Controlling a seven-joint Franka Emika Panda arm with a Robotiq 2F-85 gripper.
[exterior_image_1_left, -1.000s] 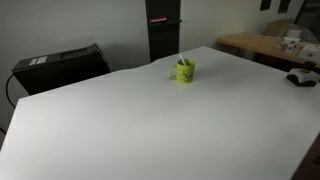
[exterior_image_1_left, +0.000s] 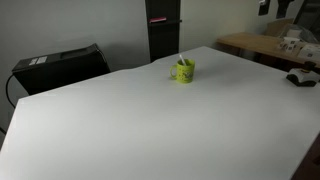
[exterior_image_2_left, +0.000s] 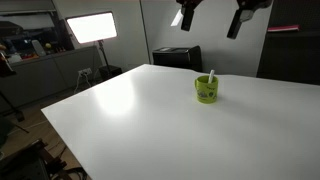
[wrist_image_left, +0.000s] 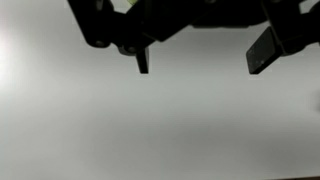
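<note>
A yellow-green mug (exterior_image_1_left: 185, 72) stands upright near the far edge of the white table (exterior_image_1_left: 150, 130). A pale stick-like object (exterior_image_2_left: 211, 76) leans in it and pokes above the rim. My gripper (exterior_image_2_left: 208, 24) hangs high at the top of exterior view 2, above and apart from the mug, its fingers spread wide. In the wrist view the open gripper has only bare white tabletop below it, and a small patch of green shows at the top edge behind the dark gripper parts. What lies inside the mug is hidden.
Most of the tabletop is clear. A black boxy device (exterior_image_1_left: 62, 70) stands beyond the left edge. At the right are a small black object (exterior_image_1_left: 300, 78) and a wooden bench (exterior_image_1_left: 262, 43). A bright light panel (exterior_image_2_left: 91, 28) stands at the back.
At the top right of exterior view 1, the dark fingertips reach slightly lower than before. The mug and its stick have stayed put.
</note>
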